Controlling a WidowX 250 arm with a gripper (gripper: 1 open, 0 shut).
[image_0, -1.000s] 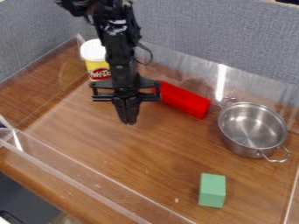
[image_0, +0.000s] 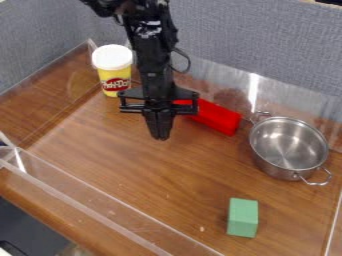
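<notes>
My black gripper (image_0: 159, 128) hangs over the middle-back of the wooden table, pointing down, its fingertips close together; whether anything is between them is not visible. Just behind and right of it lies a red block (image_0: 218, 118), partly hidden by the gripper. A yellow Play-Doh tub with a white lid (image_0: 112, 76) stands upright at the back left, behind the gripper. A steel pot with two handles (image_0: 289, 154) sits on the right. A green block (image_0: 243, 217) stands at the front right.
The wooden table (image_0: 140, 190) is clear in the front left and centre. Clear plastic walls edge the workspace, with a grey panel behind.
My gripper has moved slightly to the right and up, toward the red block. The objects on the table have not visibly moved.
</notes>
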